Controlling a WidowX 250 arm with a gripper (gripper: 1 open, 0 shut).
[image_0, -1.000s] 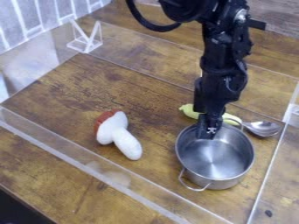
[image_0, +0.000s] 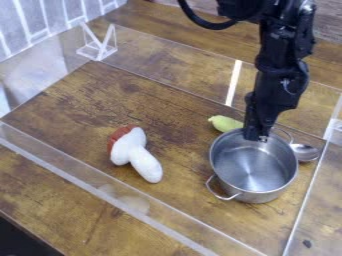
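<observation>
The black gripper (image_0: 259, 128) hangs over the back rim of a steel pot (image_0: 251, 174) at the right, its fingertips close together with nothing visible between them. Behind the pot lies a yellow-green object (image_0: 225, 124), partly hidden by the gripper and pot. A metal spoon (image_0: 305, 152) rests right of the pot. A white toy with a red top (image_0: 138, 157) lies to the left on the wooden table (image_0: 94, 100).
A clear plastic stand (image_0: 98, 45) is at the back left. Clear panels edge the work area. The middle and left of the table are mostly free.
The gripper and arm have shifted slightly right along the pot's back. The pot also appears shifted a little, and the spoon's visible position has changed slightly.
</observation>
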